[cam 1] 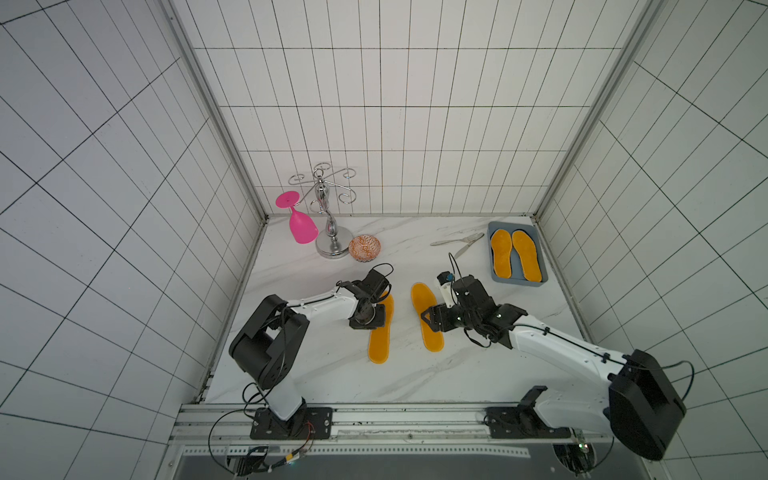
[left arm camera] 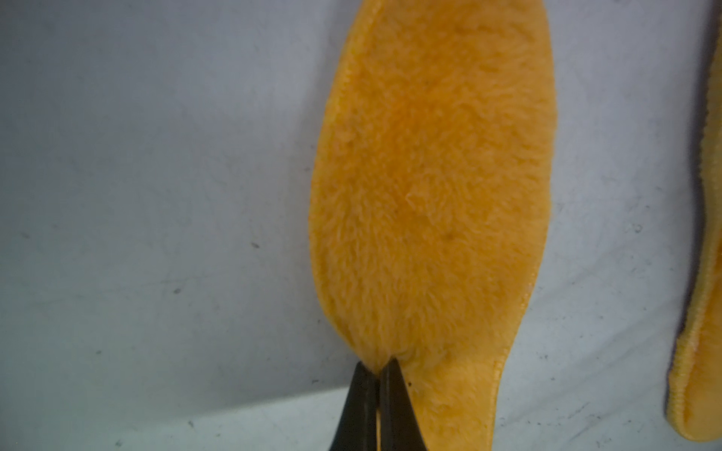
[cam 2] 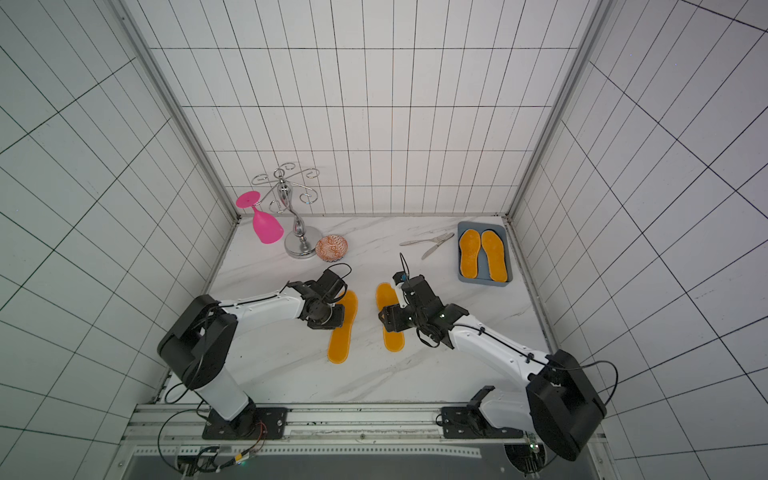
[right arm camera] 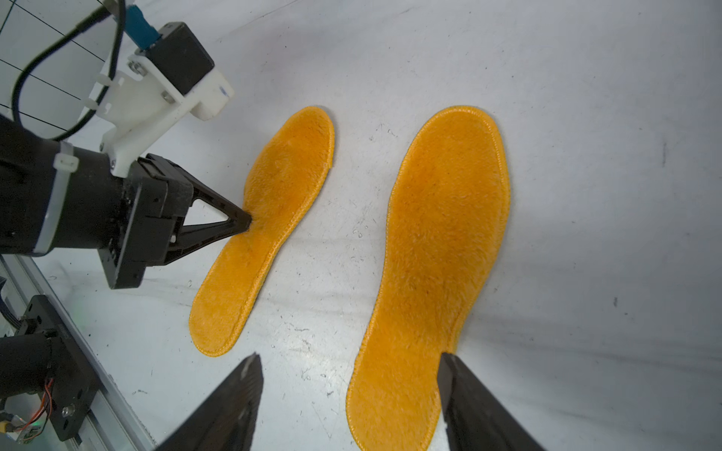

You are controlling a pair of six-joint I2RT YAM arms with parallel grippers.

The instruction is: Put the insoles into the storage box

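Observation:
Two orange fuzzy insoles lie on the white marble table: the left insole [cam 1: 381,344] and the right insole [cam 1: 426,336]. My left gripper is shut, its tips pressed on the left insole's edge near the narrow middle; whether any fabric is pinched between them I cannot tell. My right gripper stands open above the right insole, nothing between its fingers. The grey-blue storage box [cam 1: 541,280] at the back right holds two orange insoles [cam 1: 525,256] side by side.
A chrome stand [cam 1: 331,240] with a pink goblet [cam 1: 302,225] and a patterned ball [cam 1: 365,247] occupy the back left. Metal cutlery [cam 1: 448,241] lies left of the box. The table around the box's front is clear.

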